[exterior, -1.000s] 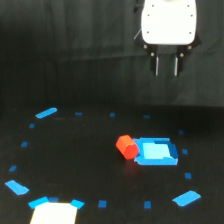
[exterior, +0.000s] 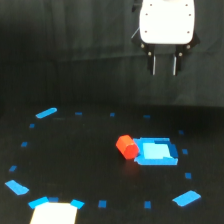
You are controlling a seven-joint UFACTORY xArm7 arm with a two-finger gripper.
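My gripper (exterior: pixel 162 64) hangs at the top right under a white arm housing, open, its two thin fingers apart with nothing between them. Below it on the black surface, a red block (exterior: pixel 127 147) sits just left of a small blue tray (exterior: pixel 170 159) with a pale inside. Whether the block touches the tray's edge I cannot tell.
A pale yellow object (exterior: pixel 54 213) on blue lies at the bottom left edge. Blue tape strips (exterior: pixel 46 113) and small blue squares are scattered on the black surface. The middle left is clear. A dark curtain stands behind.
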